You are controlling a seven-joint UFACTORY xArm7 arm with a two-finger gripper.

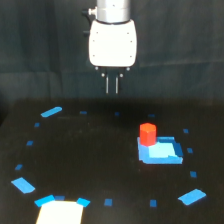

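Note:
High above the dark table, near the top centre of the camera view, hangs my gripper (112, 92). Its two thin fingers stand apart with nothing between them, so it is open. Below it and to the right is a red block (147, 134) at the back left part of a small blue tray (172, 159). Whether the block rests inside the tray or on its edge, I cannot tell. A light blue patch (161, 150) shows on the tray's floor.
Pieces of blue tape, such as the strip (192, 197) at right and the strip (23, 185) at left, mark the table. A pale object (60, 213) is cut off by the bottom edge. The middle of the table is clear.

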